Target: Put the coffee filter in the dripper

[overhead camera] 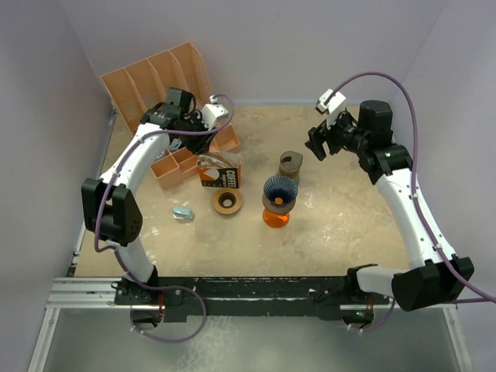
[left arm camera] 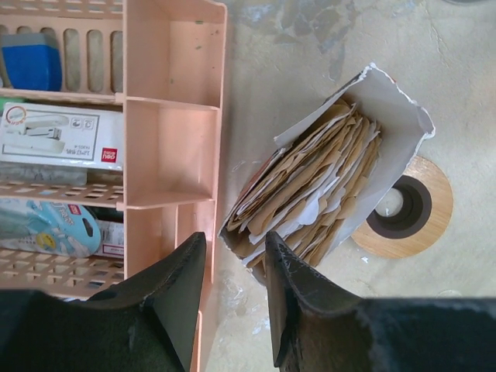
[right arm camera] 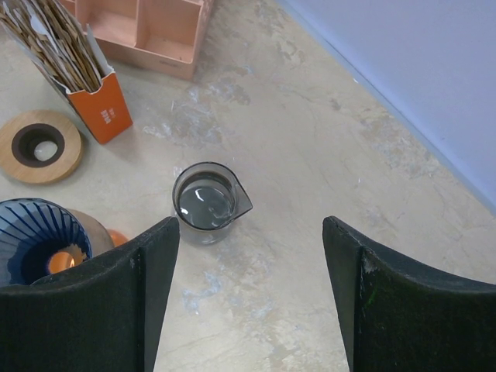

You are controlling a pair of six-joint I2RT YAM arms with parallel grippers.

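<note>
Brown paper coffee filters (left arm camera: pixel 310 186) stand packed in an open-topped orange and black box (overhead camera: pixel 220 176) on the table. My left gripper is part open above the far left corner of that box, with nothing seen between its fingers. The dark ribbed dripper (overhead camera: pixel 280 191) sits on an orange stand (overhead camera: pixel 276 218) right of the box; in the right wrist view the dripper (right arm camera: pixel 39 232) is cut off at the left and its visible inside holds no filter. Open and empty, my right gripper (overhead camera: pixel 318 146) hovers at the right, above and beyond the glass jug.
A pink compartment crate (overhead camera: pixel 182 167) with packets stands directly left of the filter box. The glass jug (overhead camera: pixel 291 164) is behind the dripper. A wooden ring (overhead camera: pixel 227 201) and a small light-blue object (overhead camera: pixel 183 213) lie in front. The table's right side is clear.
</note>
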